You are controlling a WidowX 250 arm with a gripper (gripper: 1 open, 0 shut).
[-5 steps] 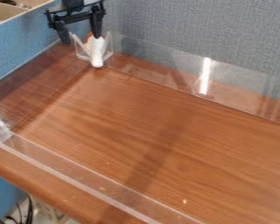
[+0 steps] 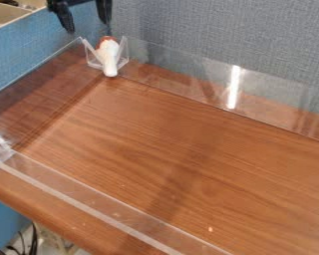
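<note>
My black gripper point(image 2: 84, 18) is at the top left edge of the camera view, partly out of frame, its two fingers apart with nothing seen between them. Below and slightly right of it, a white object with an orange top point(image 2: 109, 58) stands in the far left corner of the wooden table, inside a small clear plastic holder or corner piece. The gripper is apart from it.
The wooden table top point(image 2: 189, 159) is otherwise bare, ringed by low clear plastic walls. A grey padded wall stands behind, a blue surface at the left. Cables hang at the bottom left.
My gripper has risen, away from the white object and toward the top of the frame. The white object looks unmoved.
</note>
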